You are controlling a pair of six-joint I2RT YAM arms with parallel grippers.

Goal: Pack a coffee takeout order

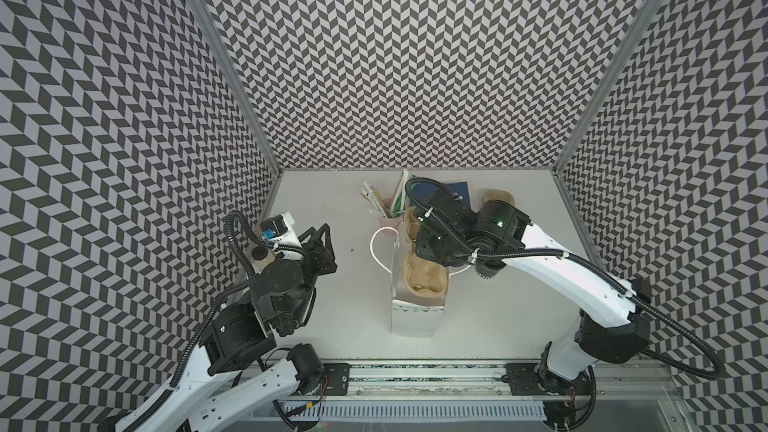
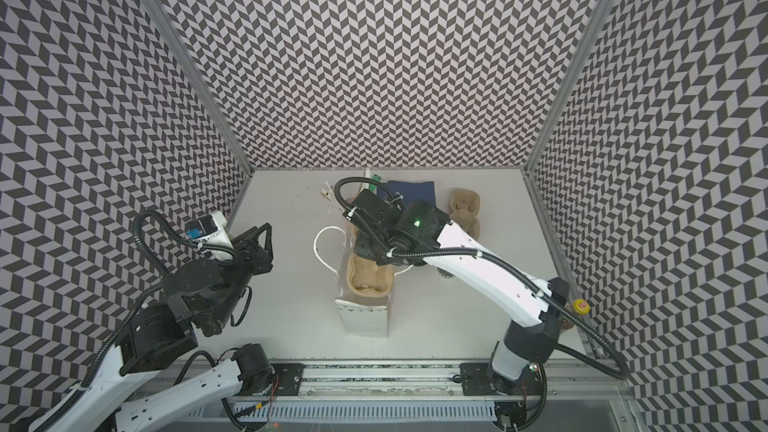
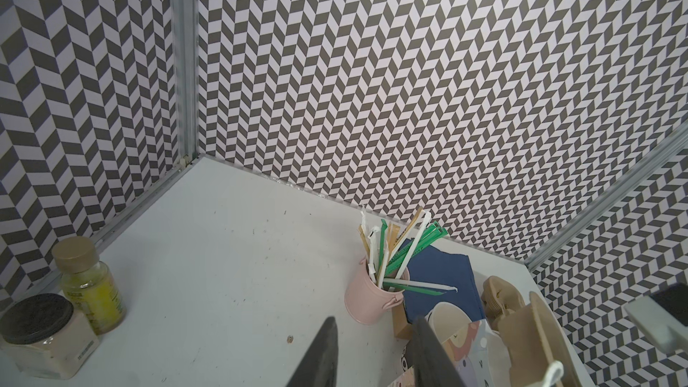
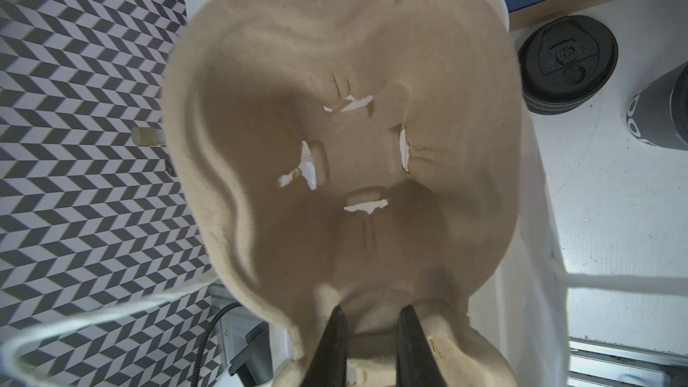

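A brown molded two-cup carrier (image 1: 425, 277) sits in the open mouth of a white paper bag (image 1: 416, 321), which stands at mid table with its handles (image 1: 374, 246) spread to either side. My right gripper is shut on the narrow waist of the carrier; in the right wrist view one empty cup well (image 4: 362, 143) fills the middle. How deep the carrier reaches inside the bag is hidden. Off to the left, above bare table, my left gripper stands part open with nothing between its fingers.
A pink bucket (image 3: 369, 297) of straws stands behind the bag, near a navy item (image 3: 448, 276). A cup, a stack of black lids and another carrier (image 2: 464, 206) are to the right. Two jars (image 3: 93, 286) line the left wall. Table between jars and bag is clear.
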